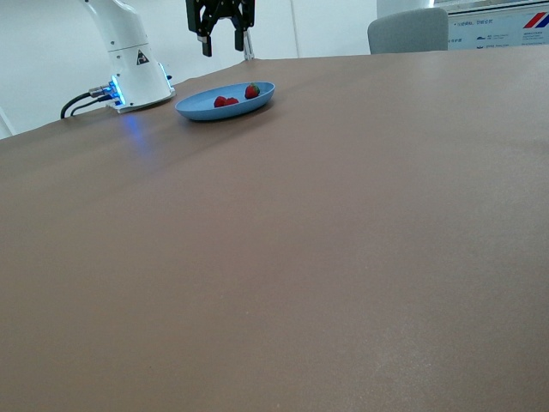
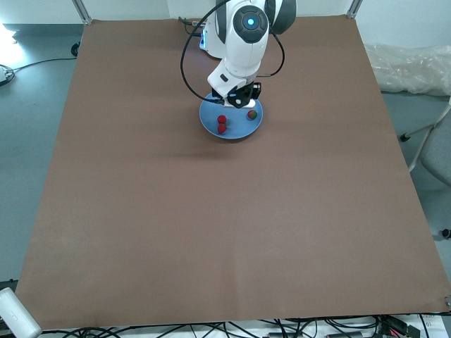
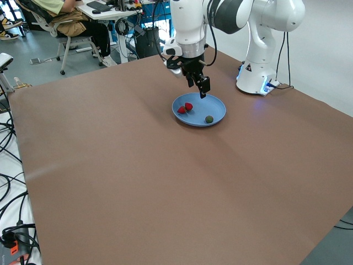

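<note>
A blue plate (image 2: 232,125) lies on the brown table, holding two red strawberries (image 3: 188,106) close together and a third strawberry with green top (image 1: 252,91), which looks mostly green in the right view (image 3: 209,119). My black gripper (image 1: 221,43) hangs above the plate, pointing down, its two fingers apart in the top view with nothing seen between them. In the left view the arm's head hides most of the gripper and covers the back edge of the plate.
The brown table (image 2: 232,225) is otherwise clear. My white arm base (image 3: 252,81) with cables stands behind the plate at the table's edge. Cables and devices lie beyond another edge, with chairs beyond the table.
</note>
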